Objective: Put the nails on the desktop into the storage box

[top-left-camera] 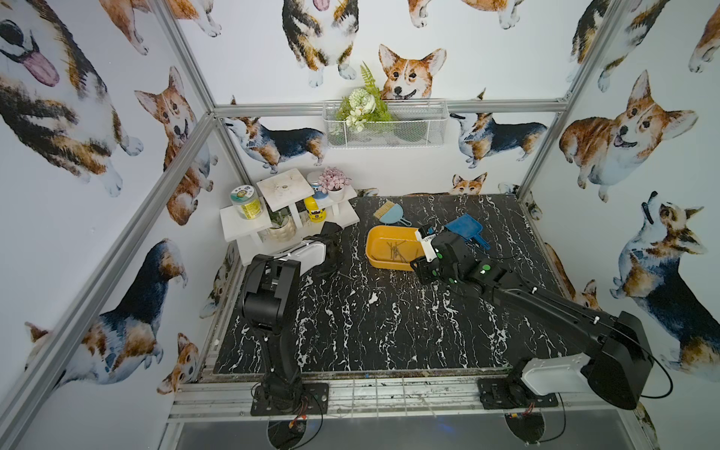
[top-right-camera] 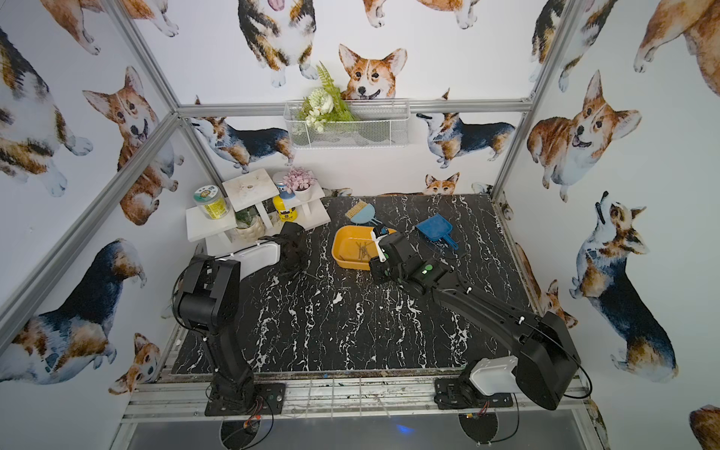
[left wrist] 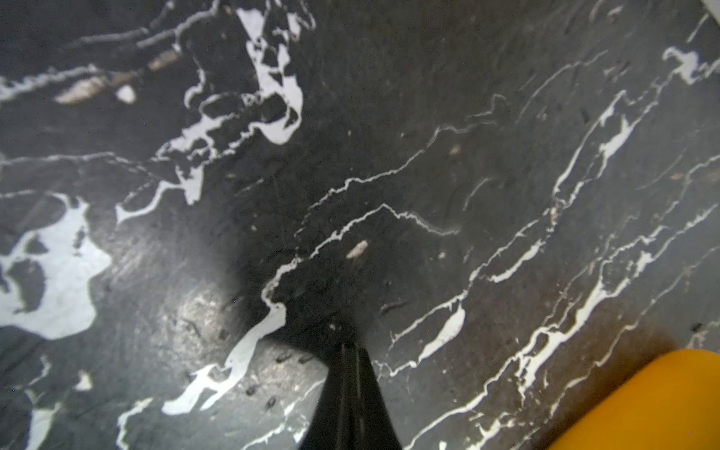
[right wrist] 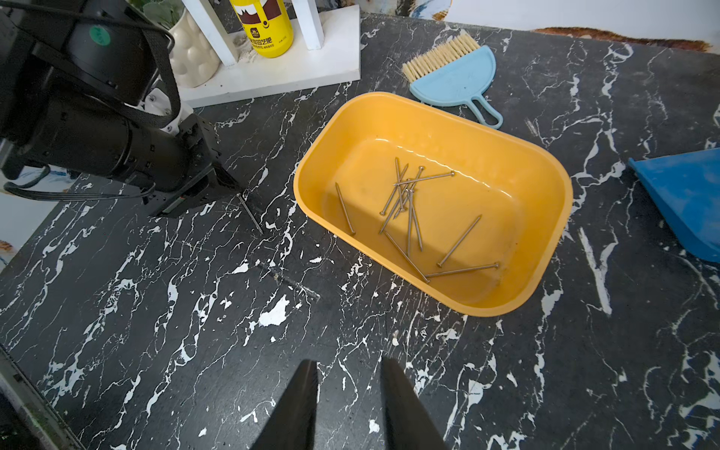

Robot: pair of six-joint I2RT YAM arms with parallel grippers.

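My left gripper is shut above the desktop with a nail between its fingers. In the right wrist view a single nail [right wrist: 251,213] sticks out from the tips of the left gripper; the left wrist view shows just a small bright spot ahead of the tips, perhaps its head. To the right is the orange storage box [right wrist: 551,161], with several nails [right wrist: 416,219] loose on its floor. My right gripper is open and empty, its fingers apart above the desktop, near the box's right side in the top views.
Behind the left arm stands a white shelf [right wrist: 341,56] with pots and a yellow bottle [right wrist: 268,33]. A light-blue brush [right wrist: 457,78] and a blue dustpan [right wrist: 693,198] lie beyond the box. A dark streak [right wrist: 288,281] marks the desktop; the front area is open.
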